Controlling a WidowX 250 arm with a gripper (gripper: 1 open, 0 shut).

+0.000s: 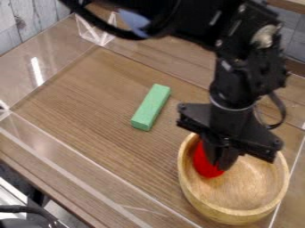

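My black gripper (pixel 226 134) hangs over a pale wooden bowl (pixel 233 200) at the lower right. A red object (pixel 209 160) sits in the bowl, partly hidden by the fingers. Whether the fingers are shut on it is hard to tell from this view. A green block (pixel 152 107) lies on the table, left of the gripper.
The wooden table (pixel 84 134) is mostly clear on the left. Its edges show at the upper left and lower left, with a clear plastic object (pixel 95 27) at the back.
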